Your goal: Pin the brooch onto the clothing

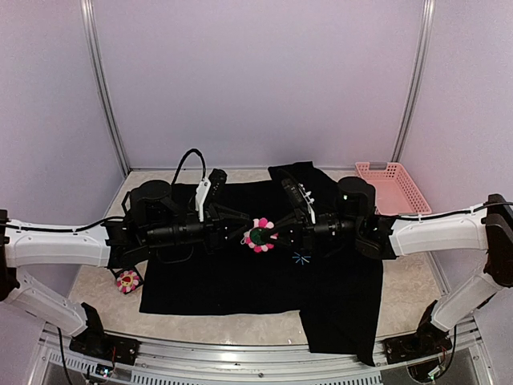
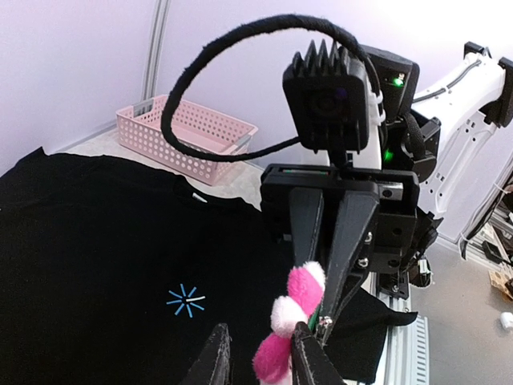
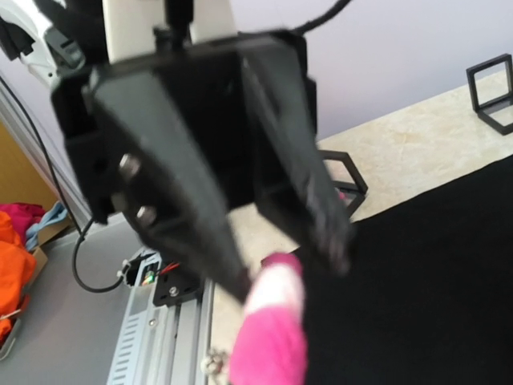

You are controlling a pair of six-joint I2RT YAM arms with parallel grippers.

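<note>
The pink-and-white flower brooch, with a dark green middle, hangs above the black clothing. My right gripper is shut on it; the left wrist view shows the brooch edge-on at that gripper's fingertips. A small metal piece shows beside it there. My left gripper stands part open just left of the brooch. In the right wrist view the left gripper's fingers are apart, one tip close to the brooch; whether they touch I cannot tell.
A blue starburst mark shows on the clothing below the right gripper. Another flower brooch lies by a black frame at the left. The pink basket stands at the back right. Bare table lies along the front.
</note>
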